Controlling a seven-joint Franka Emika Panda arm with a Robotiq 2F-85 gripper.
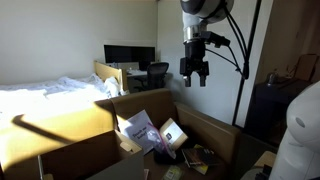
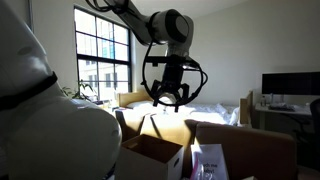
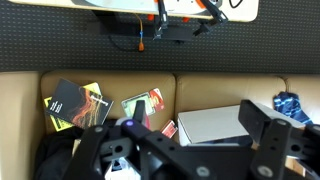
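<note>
High above a brown couch, my gripper (image 1: pixel 194 82) points down, open, with a gap between its fingertips and nothing in it. In exterior view 2 the same gripper (image 2: pixel 170 102) hangs clear of everything below. The wrist view shows its dark fingers at the bottom, spread apart. Below on the couch lie dark-covered books (image 3: pixel 78 105), a red, green and white booklet (image 3: pixel 143 103) and a white box (image 3: pixel 215 122). A dark cloth (image 3: pixel 50 155) is at the left and a blue cloth (image 3: pixel 290 105) at the right.
A large open carton (image 1: pixel 85 162) takes up the near left in exterior view 1. The couch back (image 1: pixel 165 102) rises behind the objects. Further back are a bed (image 1: pixel 50 98), a desk chair (image 1: pixel 157 75) and a monitor. The air around the gripper is free.
</note>
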